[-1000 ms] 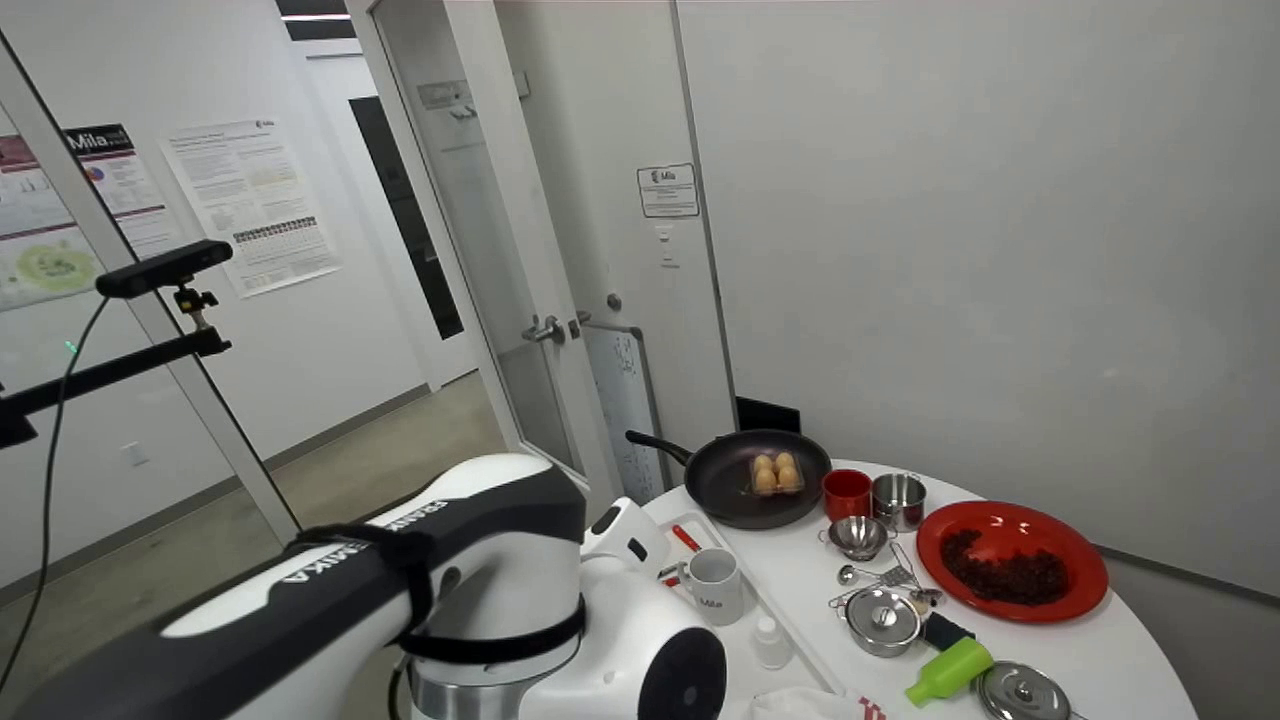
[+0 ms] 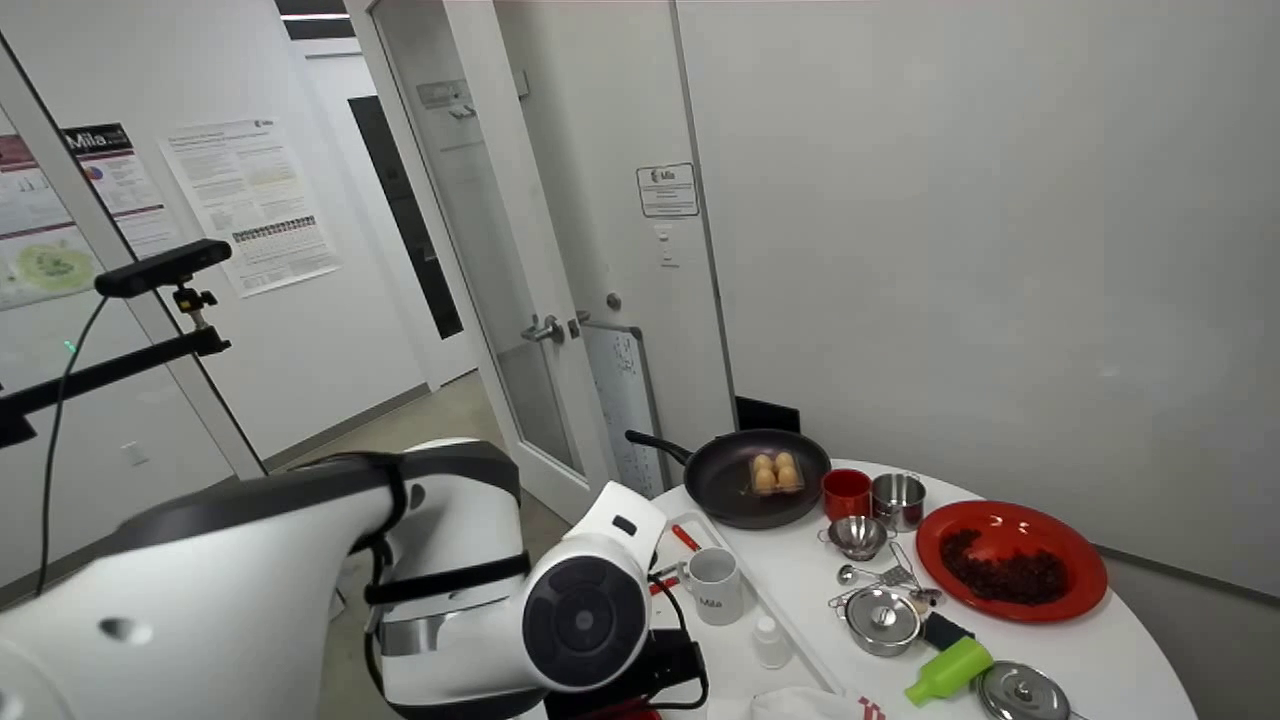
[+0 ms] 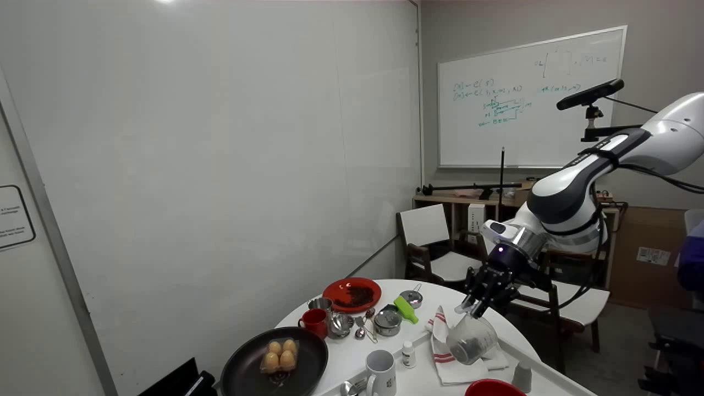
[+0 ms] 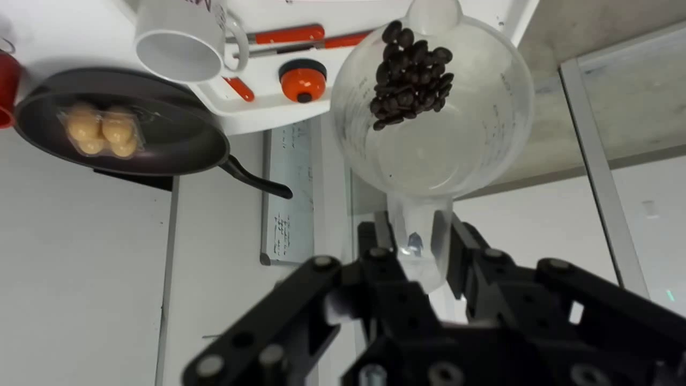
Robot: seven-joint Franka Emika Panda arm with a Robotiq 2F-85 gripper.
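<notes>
Gripped by its handle, a clear plastic measuring cup [image 4: 424,154] is held in my gripper, which is shut on it. A small heap of dark beans [image 4: 411,80] lies inside the cup, gathered toward the spout side. In exterior view 2 the cup [image 3: 472,340] hangs tilted above the white towel [image 3: 455,373], near a red bowl [image 3: 495,388] at the lower edge. My gripper is hidden behind the arm in exterior view 1. Farther off on the table is a red plate [image 2: 1080,558] with a dark heap on it.
In the tray stand a white mug [image 2: 716,588] and a small white bottle [image 2: 770,642]. A black pan [image 2: 732,498] holds several eggs. Metal pots, utensils and a green bottle [image 2: 950,670] crowd the table's middle. Red-handled knives [image 4: 289,35] lie in the tray.
The arm has shifted left and its wrist has turned in exterior view 1, uncovering more of the tray's near part. Objects on the table look unmoved.
</notes>
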